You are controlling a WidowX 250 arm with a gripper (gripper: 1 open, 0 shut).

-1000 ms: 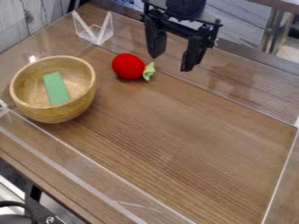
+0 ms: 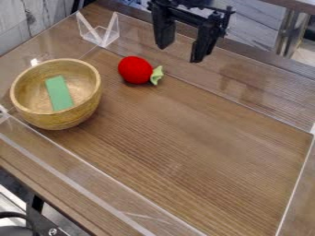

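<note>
My black gripper point(image 2: 185, 35) hangs at the top middle of the view, over the back of the wooden table; whether it is open or shut I cannot tell. Below and left of it lies a red object point(image 2: 135, 69) with a pale green tip. At the left, a wooden bowl point(image 2: 80, 113) holds a green block point(image 2: 58, 95).
A clear, wire-like stand or container point(image 2: 99, 29) is at the back left. The middle and right of the table point(image 2: 197, 157) are bare wood. A pale wall runs along the top left.
Compared with about a second ago, my gripper sits higher in the view, farther back from the red object. The bowl, block and red object look unmoved.
</note>
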